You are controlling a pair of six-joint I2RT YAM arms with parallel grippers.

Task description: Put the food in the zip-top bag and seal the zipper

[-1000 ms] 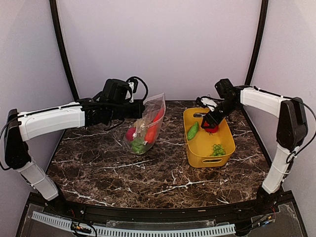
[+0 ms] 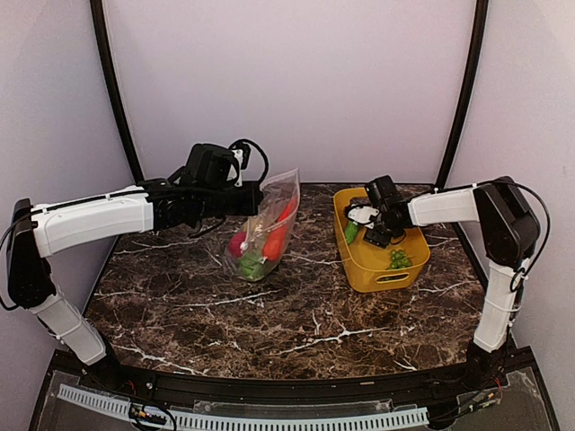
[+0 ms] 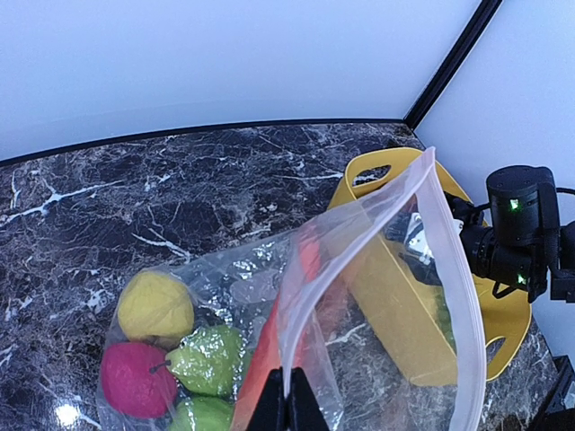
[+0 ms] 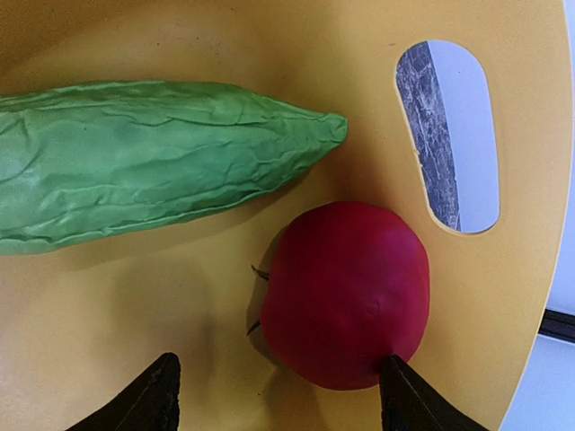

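My left gripper is shut on the rim of the clear zip top bag (image 3: 404,202), which hangs with its mouth spread. Inside the bag are a yellow fruit (image 3: 155,307), a pink fruit (image 3: 137,379), green produce (image 3: 207,359) and a long orange-red piece (image 3: 262,359). Over in the yellow bin, my right gripper stands open, reaching down. Its right finger overlaps the lower edge of a red tomato-like fruit (image 4: 346,296) in the right wrist view; whether they touch I cannot tell. Beside the fruit lies a green bitter-melon shape (image 4: 162,162).
The yellow bin (image 2: 382,280) stands right of the bag, its walls and handle end close around the right gripper. Green grapes (image 2: 399,259) lie near its front. The marbled table (image 2: 269,332) is clear in front of the bag.
The bin has shifted slightly backward. My left arm and the bag look unmoved.
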